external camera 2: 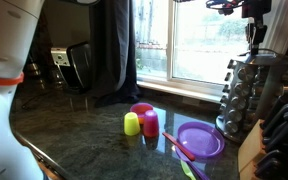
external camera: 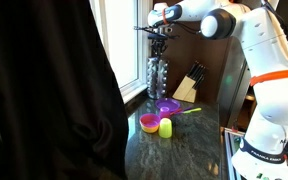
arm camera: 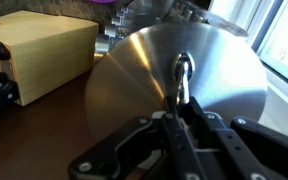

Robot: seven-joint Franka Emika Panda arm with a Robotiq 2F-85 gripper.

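Note:
A tall spice rack (external camera 2: 236,98) with several jars stands by the window, at the far end of the counter in exterior view 1. Its round metal top (arm camera: 124,85) fills the middle of the wrist view, and a shiny upright handle (arm camera: 184,68) rises from it. Directly over the rack, my gripper is shut on that handle; its fingers hide the handle's lower part. From the side, the gripper (external camera 2: 252,46) appears pointing down at the rack's top.
A purple plate (external camera 2: 214,143) with utensils lies in front of the rack. A yellow cup (external camera 2: 132,124), a pink cup (external camera 2: 151,124) and a pink bowl (external camera 2: 141,107) are grouped nearby. The knife block (arm camera: 52,55) stands close beside the rack. Dark counter (external camera 2: 79,125) is clear farther left.

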